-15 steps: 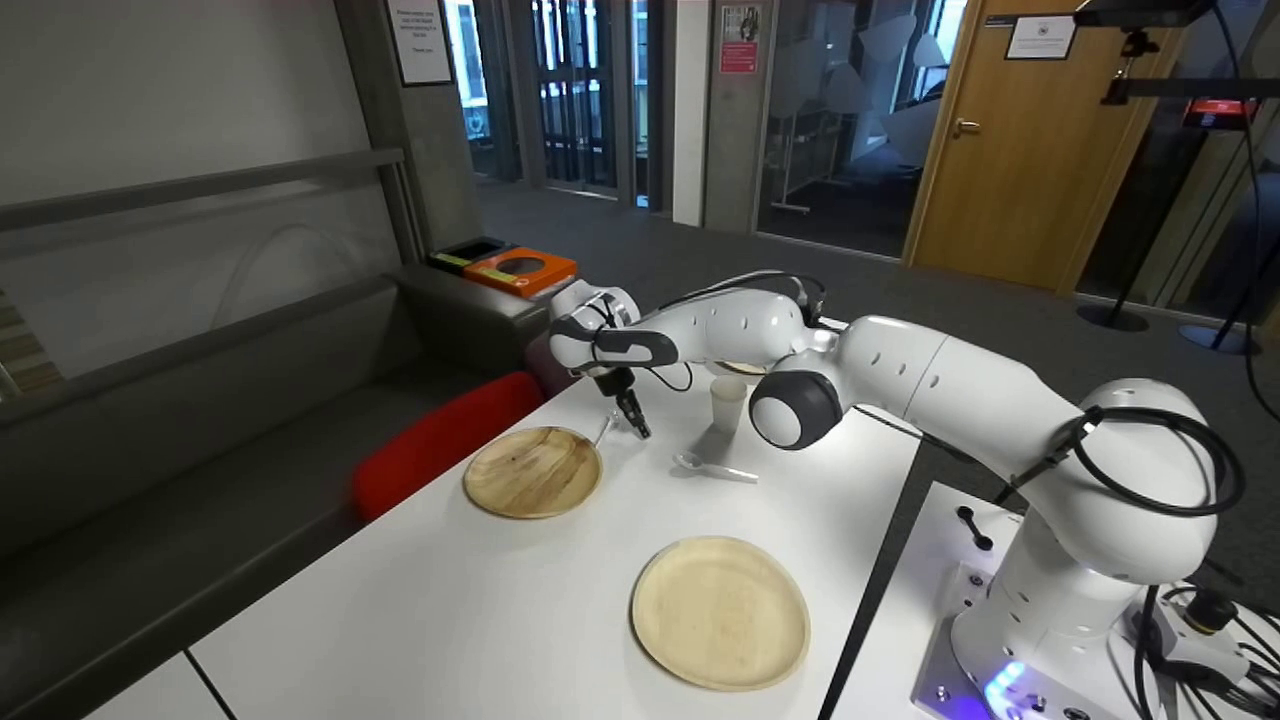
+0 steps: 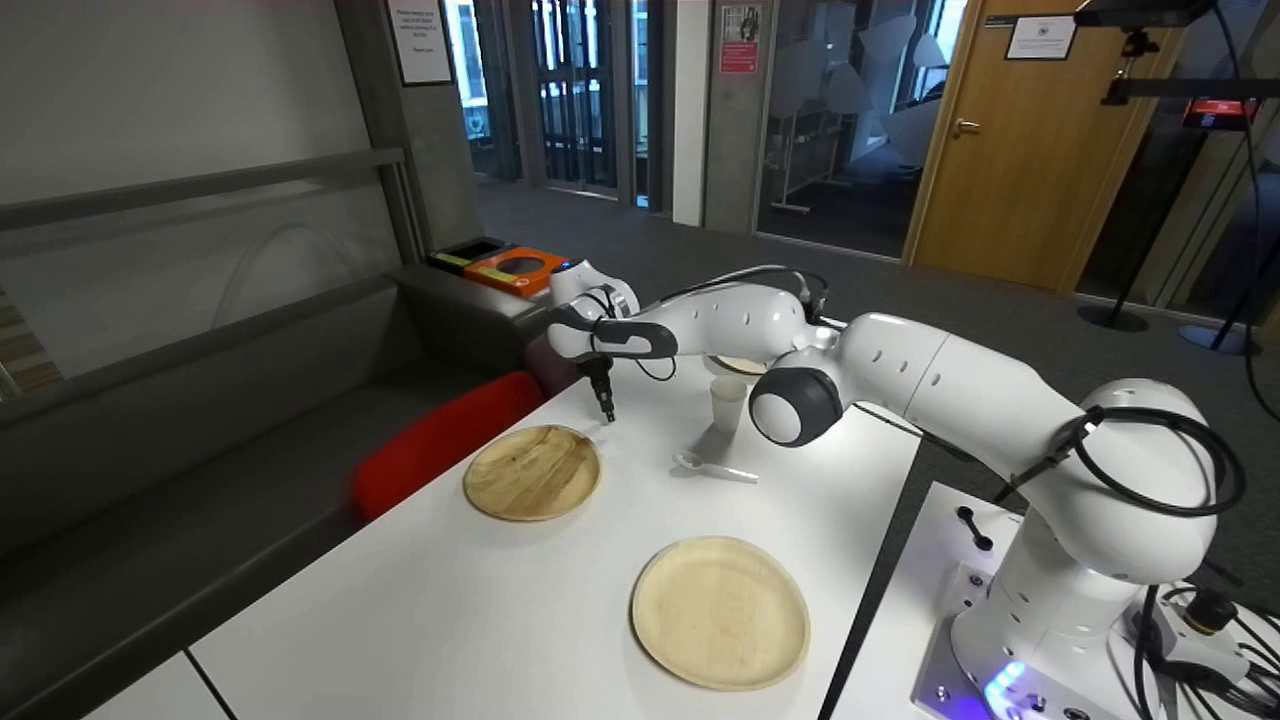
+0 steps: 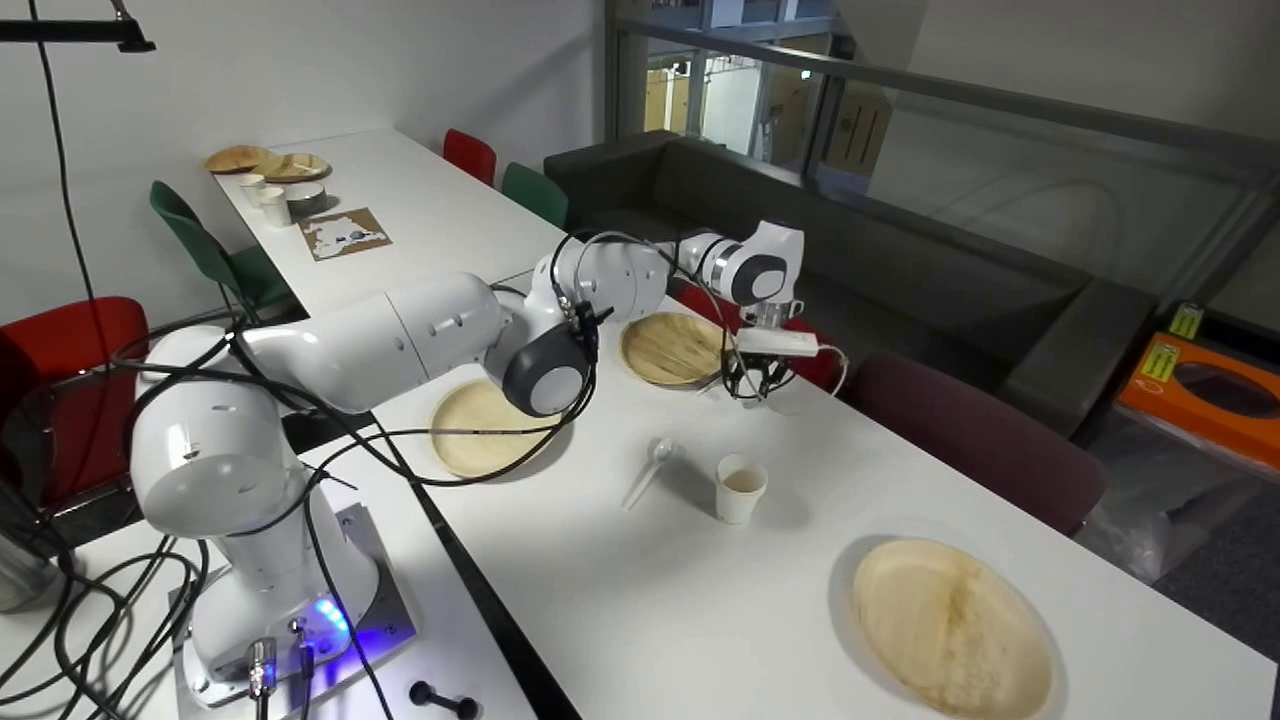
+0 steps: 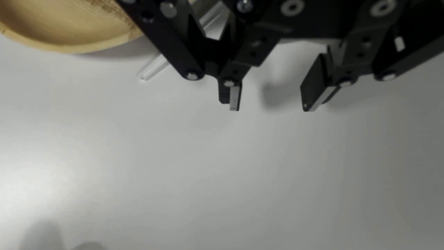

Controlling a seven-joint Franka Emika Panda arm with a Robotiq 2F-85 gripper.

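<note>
My gripper is open, its dark fingers apart with only white tabletop showing between them. In exterior view 1 the gripper (image 2: 609,416) points down near the far edge of the table, just past the darker wooden plate (image 2: 533,473). A clear plastic utensil (image 4: 154,67) lies close to that plate's rim in the wrist view, partly covered by the gripper's linkage. A second plastic utensil, a spoon (image 2: 716,468), rests on the table, with a white cup (image 2: 727,404) beyond it. The spoon (image 3: 649,472) is left of the cup (image 3: 739,490) in exterior view 2.
A pale plate (image 2: 720,613) sits at the table's near side. Another plate (image 3: 955,626) is at the opposite end. Chairs and a sofa (image 3: 960,288) line the far edge; open tabletop surrounds the spoon and cup.
My gripper has risen and shifted slightly left in exterior view 1, and it now points more nearly straight down. The utensil seen beside the plate there is no longer clearly visible. Spoon and cup have not moved.
</note>
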